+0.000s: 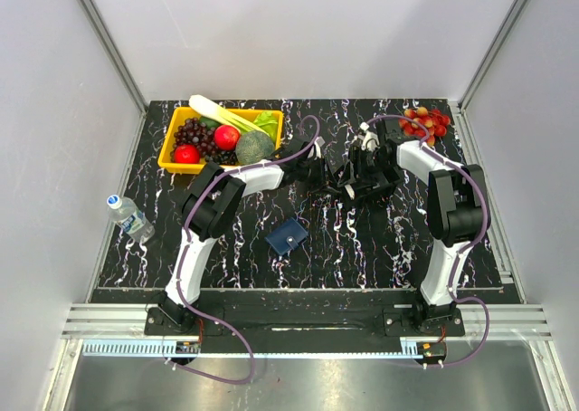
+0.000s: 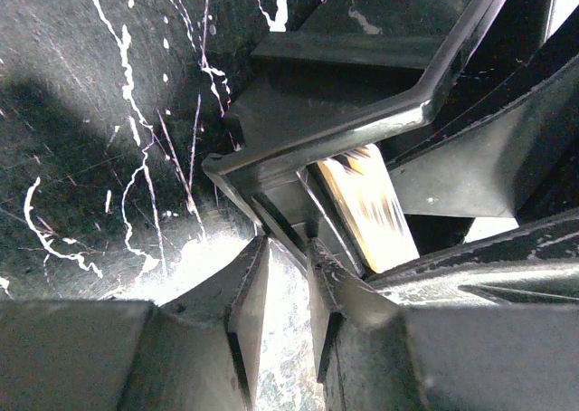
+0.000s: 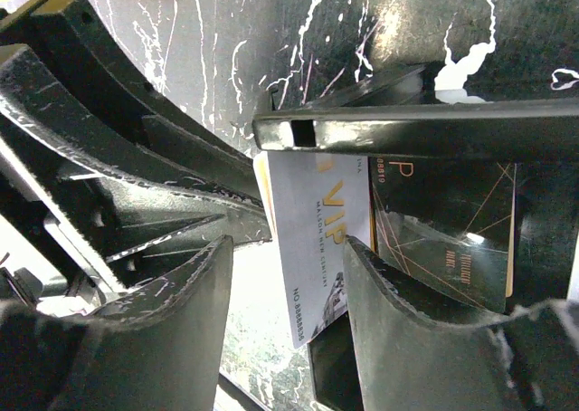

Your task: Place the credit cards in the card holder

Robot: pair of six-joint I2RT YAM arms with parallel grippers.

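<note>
In the middle right of the table, both grippers meet at the black card holder [image 1: 374,186]. My left gripper is shut on the holder's lower edge. White VIP cards [image 3: 317,239] stand in a slot beside a dark card [image 3: 440,230]. My right gripper is part open over the white cards, its fingertips on either side of them; whether it touches them is unclear.
A yellow basket [image 1: 167,148] of fruit and vegetables is at the back left, grapes [image 1: 425,121] at the back right, a bottle [image 1: 131,219] at the left. A blue card case [image 1: 287,236] lies front centre.
</note>
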